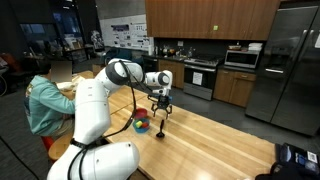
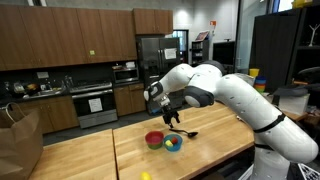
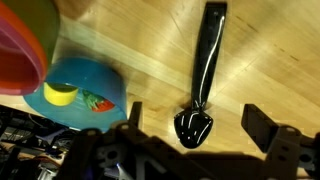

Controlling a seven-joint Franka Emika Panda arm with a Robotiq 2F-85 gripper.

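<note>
A black spoon-like utensil (image 3: 208, 50) lies on the wooden table, its broad head between my fingers in the wrist view and its handle running upward. My gripper is open above it, fingers apart and holding nothing. To the left sits a blue bowl (image 3: 86, 72) with a yellow piece and a red-and-green piece inside. Beside it, at the upper left, is a red bowl (image 3: 42, 28). From outside, the gripper (image 2: 171, 120) hangs over the table near the utensil (image 2: 185, 132), with the red bowl (image 2: 154, 139) and blue bowl (image 2: 174, 143) close by.
A yellow object (image 2: 146, 176) lies at the table's near edge. A person in a green shirt (image 1: 46, 105) is beside the table on the left. The wooden table (image 1: 215, 145) is largely bare to the right of the utensil.
</note>
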